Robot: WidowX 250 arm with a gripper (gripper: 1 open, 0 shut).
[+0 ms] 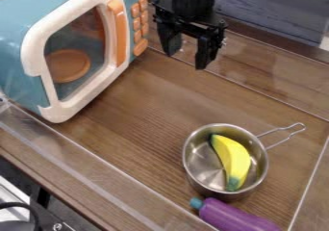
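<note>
My black gripper [187, 44] hangs at the top centre, above the back of the wooden counter, its two fingers spread apart with nothing visible between them. A steel pot [198, 162] with a wire handle sits at the lower right, holding a yellow banana [234, 160]. A purple eggplant [238, 217] lies in front of the pot at the bottom edge. A toy microwave [26, 42] in blue and white, with orange buttons, stands on the left.
The middle of the counter [141, 119] is clear. A grey wooden wall [270, 18] runs along the back. At the lower left, past the counter's edge, are dark and white objects with a cable.
</note>
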